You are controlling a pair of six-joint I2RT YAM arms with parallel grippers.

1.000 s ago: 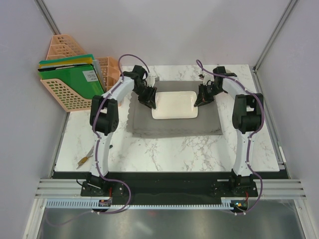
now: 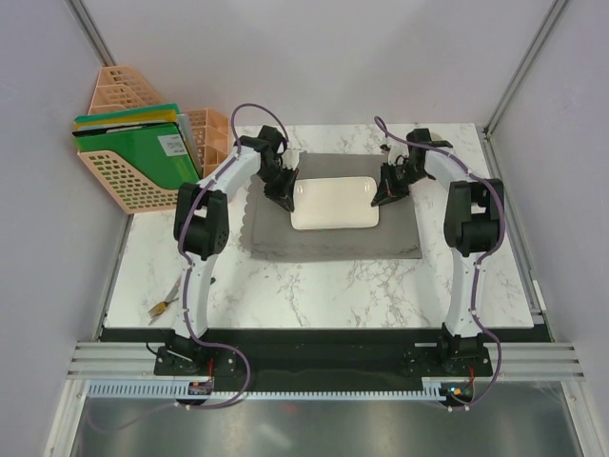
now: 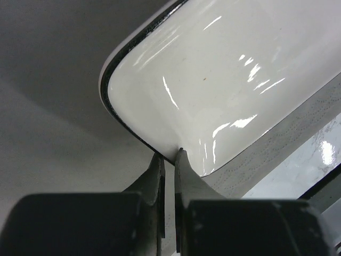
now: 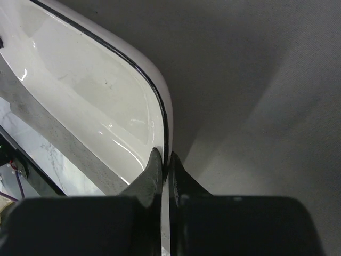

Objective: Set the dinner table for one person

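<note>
A white rectangular plate (image 2: 335, 203) with a dark rim lies on the grey placemat (image 2: 333, 248), at its middle in the top view. My left gripper is shut on the rim at the plate's left end, one finger inside and one outside. At the opposite end, my right gripper is shut with the thin rim between its fingertips. Pieces of cutlery (image 2: 164, 303) lie on the table's left side, partly hidden by the left arm.
An orange basket (image 2: 128, 181) holding green folders (image 2: 143, 152) stands at the back left. Bare marble table (image 2: 333, 295) shows in front of the placemat. The arms flank the placemat on both sides.
The plate sits slightly farther front. Against the picture since about a second ago, little differs.
</note>
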